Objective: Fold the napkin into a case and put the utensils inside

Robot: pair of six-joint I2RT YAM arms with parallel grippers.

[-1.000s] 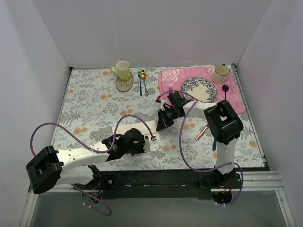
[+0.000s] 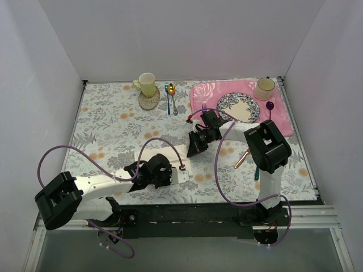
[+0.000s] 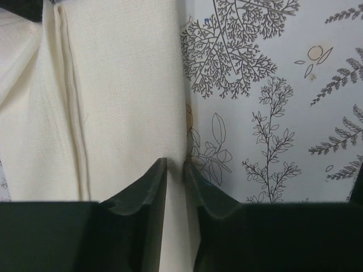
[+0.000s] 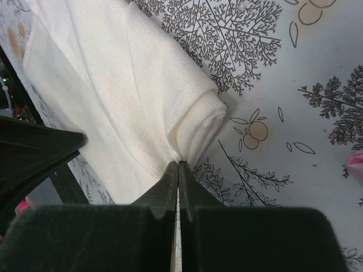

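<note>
The cream napkin (image 2: 165, 152) lies folded near the table's front, partly hidden under my left arm. In the left wrist view, an edge of the napkin (image 3: 127, 96) runs between the slightly parted fingers of my left gripper. My right gripper is shut at a folded corner of the napkin (image 4: 195, 116), and the cloth gathers at its fingertips. From above, the left gripper (image 2: 168, 182) is at the near side and the right gripper (image 2: 191, 152) at the far right corner. A gold-bowled spoon (image 2: 171, 89) and a blue-handled utensil (image 2: 168, 101) lie at the back.
A green mug (image 2: 147, 85) stands on a round coaster (image 2: 148, 102). On the pink placemat (image 2: 201, 90) are a patterned plate (image 2: 239, 107), a cream cup (image 2: 264, 88) and a purple spoon (image 2: 270, 106). Copper (image 2: 242, 158) and teal (image 2: 257, 173) handles lie near the right arm. The table's left side is clear.
The left arm has shifted slightly near the napkin's front edge. My right arm and the utensils stay where they were.
</note>
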